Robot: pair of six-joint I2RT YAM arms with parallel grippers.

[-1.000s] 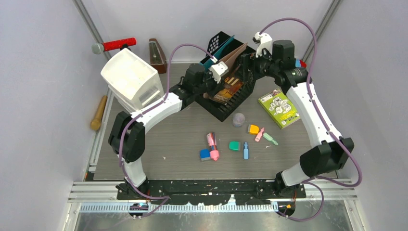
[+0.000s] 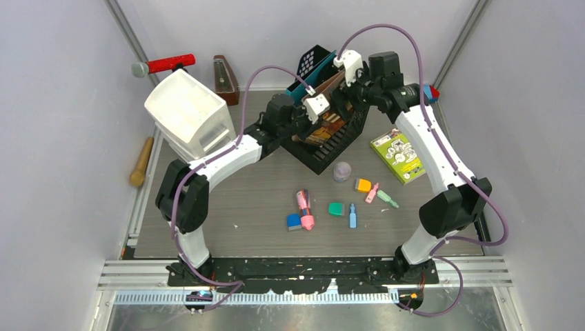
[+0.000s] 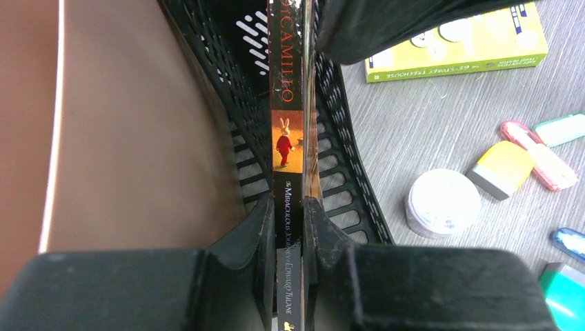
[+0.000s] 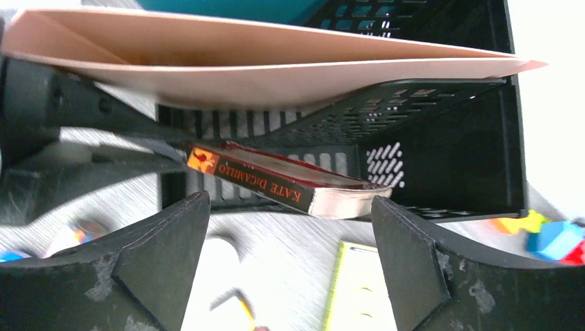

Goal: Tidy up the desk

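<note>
A black desktop file organizer (image 2: 330,148) at the back centre holds teal and tan folders (image 4: 276,41). Inside it, my left gripper is shut on a thin book (image 3: 286,138) with a dark spine, "The Miraculous Journey of Edward Tulane", upright in the left wrist view. My right gripper is open over the organizer; in the right wrist view the book's end lies between and beyond its fingers, with no clear contact.
A green boxed item (image 2: 399,155) lies right of the organizer. Several markers, erasers and a round container (image 2: 342,172) lie in front. A white box (image 2: 186,110) stands left. The front-left desk is clear.
My right arm has moved left, in over the organizer toward the book and my left gripper. The left arm has shifted only slightly, if at all.
</note>
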